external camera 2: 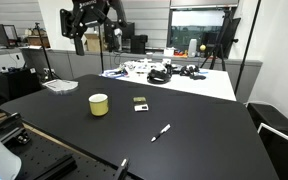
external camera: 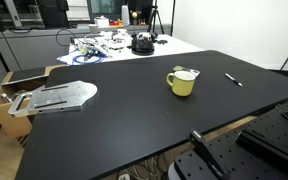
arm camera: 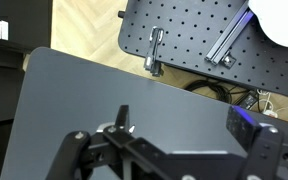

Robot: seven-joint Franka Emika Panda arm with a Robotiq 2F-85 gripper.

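Observation:
A yellow mug (external camera: 182, 83) stands upright on the dark table, its handle towards the left in exterior view 1; the same mug (external camera 2: 99, 106) shows in exterior view 2. A pen-like marker (external camera 2: 161, 132) lies flat nearer the front, apart from the mug. Behind them are a small greenish item (external camera 2: 139, 100) and a pale item (external camera 2: 142, 108). High above the table, at the upper left of exterior view 2, hangs my gripper. In the wrist view my gripper appears open, fingertips wide apart, with nothing between them.
A silver slotted plate (external camera: 56, 97) lies at the table's left in exterior view 1, by a wooden box (external camera: 16, 120). A perforated metal base plate (arm camera: 189, 40) borders the table. The table's middle is largely clear; cables and equipment stand behind.

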